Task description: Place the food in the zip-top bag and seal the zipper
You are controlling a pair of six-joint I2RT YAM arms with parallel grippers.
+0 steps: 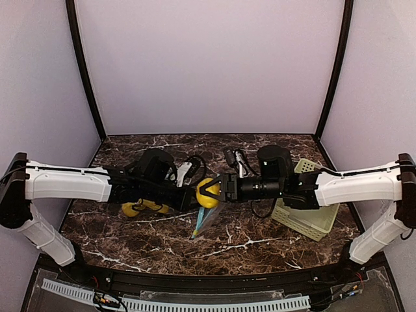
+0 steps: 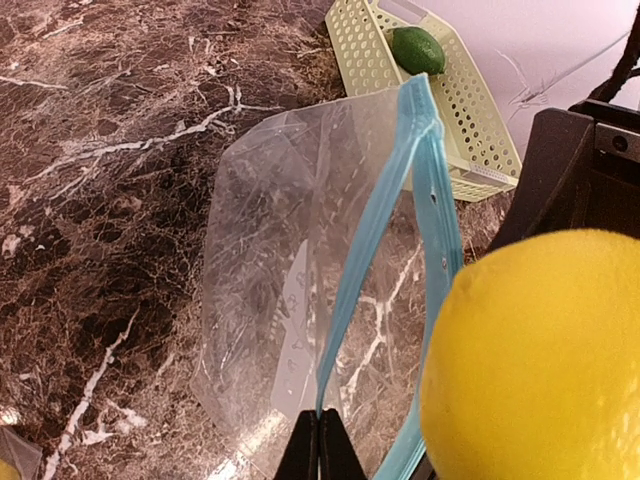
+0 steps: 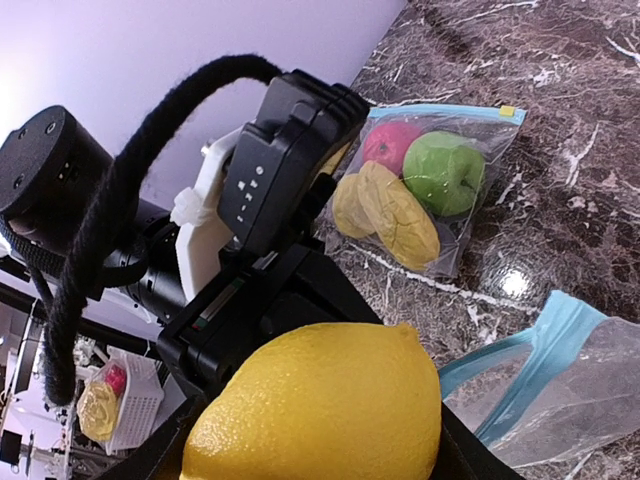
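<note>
A clear zip bag with a blue zipper strip stands with its mouth parted in the left wrist view. My left gripper is shut on one blue edge of that mouth. A big yellow fruit or vegetable fills the foreground of the right wrist view, with my right gripper shut on it. In the top view this yellow food hangs right beside the left gripper, over the bag's mouth; whether it touches the bag I cannot tell. The bag looks empty of food.
A second, filled zip bag with a green apple, a reddish fruit and tan potato-like food lies at the left. On the right stands a pale basket; a dark green avocado-like item is inside it. The front table is clear.
</note>
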